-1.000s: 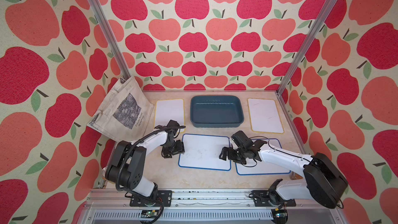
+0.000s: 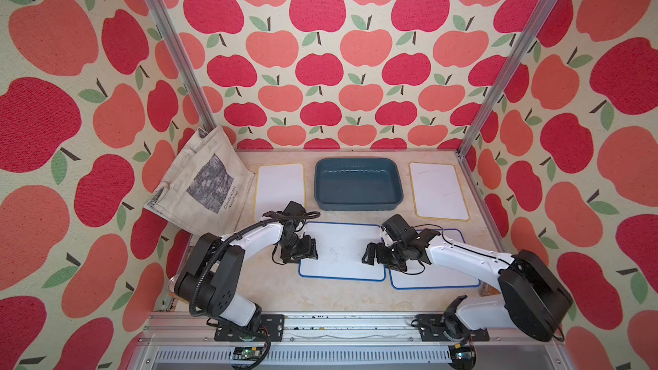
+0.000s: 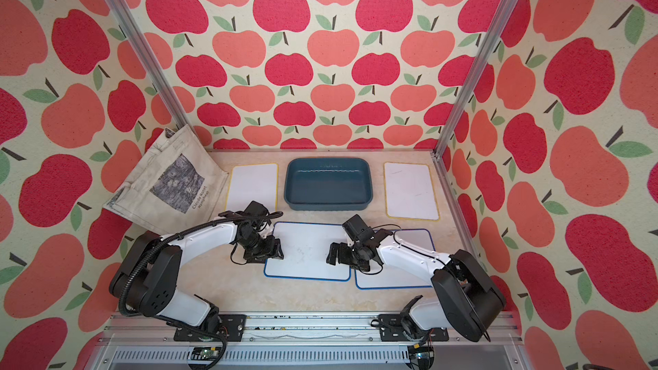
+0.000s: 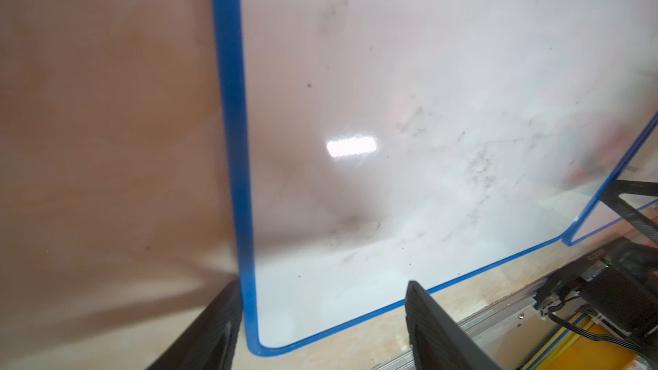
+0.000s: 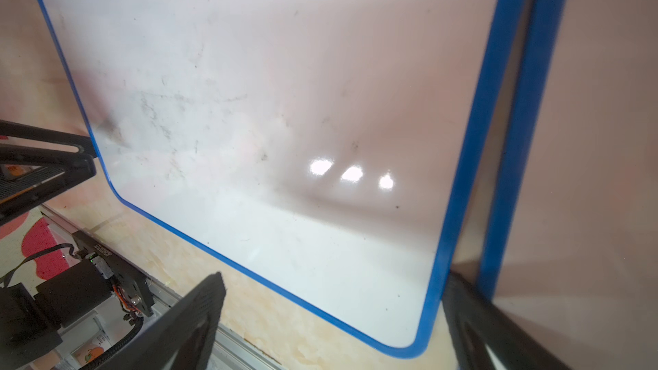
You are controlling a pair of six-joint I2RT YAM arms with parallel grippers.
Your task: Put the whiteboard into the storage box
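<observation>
A white whiteboard with a blue rim (image 2: 341,251) lies flat at the table's front middle. At its left end is my left gripper, fingers apart; the left finger (image 4: 212,335) is by the blue left edge, and the other is over the front rim. Whether it grips the board's corner is unclear. At the right end my right gripper stands open, one fingertip (image 5: 466,301) by the narrow gap between this board and its neighbour. The dark blue-green storage box (image 2: 358,207) stands empty behind the board.
A second blue-rimmed board (image 2: 438,277) lies close on the right, partly under the right arm. Yellow-rimmed boards flank the box, one at left (image 2: 279,188) and one at right (image 2: 438,192). A canvas bag (image 2: 205,181) leans at far left.
My left gripper has moved right, from beside the board's left edge to over its left end. The board has slid slightly right. My right gripper has hardly moved.
</observation>
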